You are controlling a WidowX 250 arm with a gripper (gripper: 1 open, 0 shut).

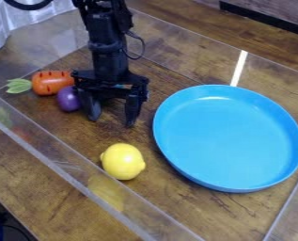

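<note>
My black gripper hangs low over the table at centre left, open, its fingertips down beside a purple toy vegetable, which is partly hidden by it. Whether the fingers touch it is unclear. An orange carrot toy with green leaves lies just left and behind. A yellow lemon rests nearer the front.
A large blue oval dish fills the right of the work area. Clear plastic walls run along the left and front. Bare wooden table lies behind the dish.
</note>
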